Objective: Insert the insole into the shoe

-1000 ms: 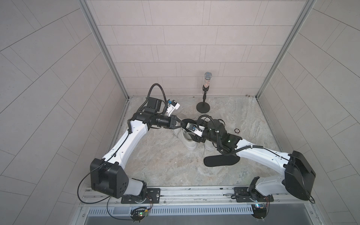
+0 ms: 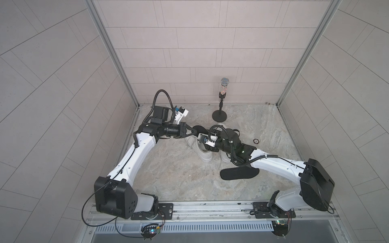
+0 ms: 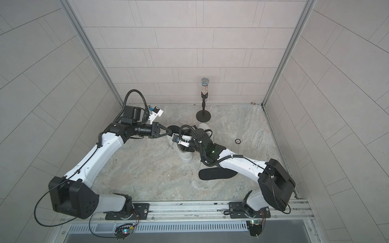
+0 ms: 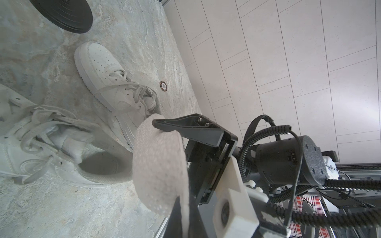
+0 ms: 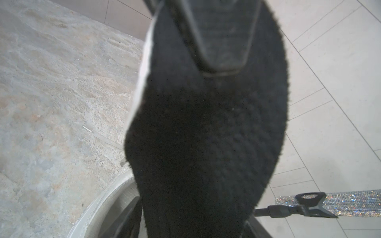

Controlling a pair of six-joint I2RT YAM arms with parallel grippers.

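Note:
My left gripper is shut on one end of an insole, black on one face and white and dotted on the other. It holds the insole tilted above a white shoe, whose opening is empty in the left wrist view. At the insole's other end is my right gripper, its fingers spread to either side of the insole's edges and partly hidden behind it. One right finger crosses the insole's edge in the left wrist view.
A second white shoe stands beside the first. Another black insole lies flat near the front. The microphone stand is behind the shoes, and a small round disc lies to the right. The floor at front left is clear.
My left gripper has shifted a little to the left with the insole. The right arm has swung left, its wrist has turned, and it now covers more of the insole from above.

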